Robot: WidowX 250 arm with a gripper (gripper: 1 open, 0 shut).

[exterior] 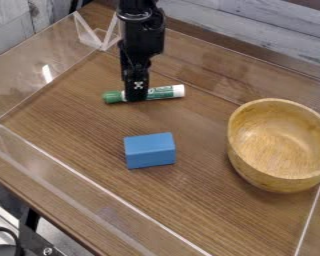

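Note:
My black gripper [137, 78] hangs over a white and green tube [163, 92] lying on the wooden table, its open fingers low at the tube's back side near the middle. Whether the fingertips touch the tube is hard to tell. A blue block [149, 149] lies nearer the front. A large yellow wooden bowl [276, 145] stands at the right.
The table [109, 200] has free room at the front and left. A clear panel lines the left edge, and a white board runs along the back right.

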